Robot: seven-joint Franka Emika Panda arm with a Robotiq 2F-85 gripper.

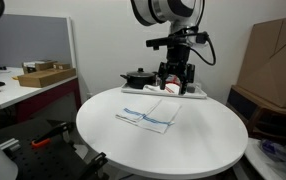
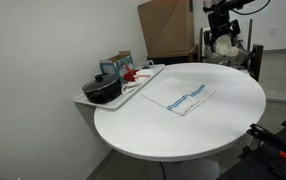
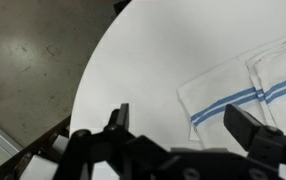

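A white cloth with blue stripes (image 1: 151, 113) lies partly folded on the round white table (image 1: 208, 135). My gripper (image 1: 176, 82) hangs in the air above the table, pointing down, with its fingers spread and nothing between them. From the wrist, the cloth (image 3: 221, 88) shows beyond the gripper, toward the right side; its striped edge comes near the right fingertip. In the other exterior view the cloth (image 2: 179, 94) lies flat near the table's middle, well apart from the arm at the upper right.
A white tray (image 2: 133, 92) along the table's back edge carries a lidded black pot (image 2: 103, 88), a box (image 2: 116, 66) and a red and white item (image 2: 136, 74). Bare tabletop surrounds the cloth. Cardboard boxes (image 1: 268, 85) stand behind at right.
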